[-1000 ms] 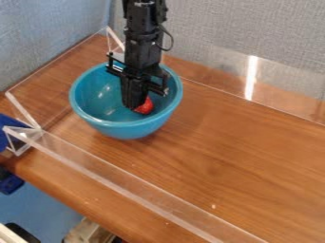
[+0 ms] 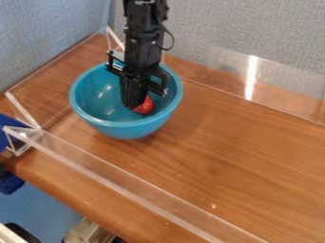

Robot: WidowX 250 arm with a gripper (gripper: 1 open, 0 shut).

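Note:
A blue bowl (image 2: pixel 103 105) sits on the wooden table toward the back left. My black gripper (image 2: pixel 135 98) reaches down into it from above, its fingers inside the bowl. A small red round object (image 2: pixel 144 104) lies in the bowl just to the right of the fingers, partly hidden behind them. The gripper looks shut; I see nothing clearly between its fingers.
Clear plastic edging (image 2: pixel 170 201) runs along the table (image 2: pixel 241 161), whose right and front parts are bare. A dark blue object (image 2: pixel 8 128) is at the left edge, and grey walls stand behind.

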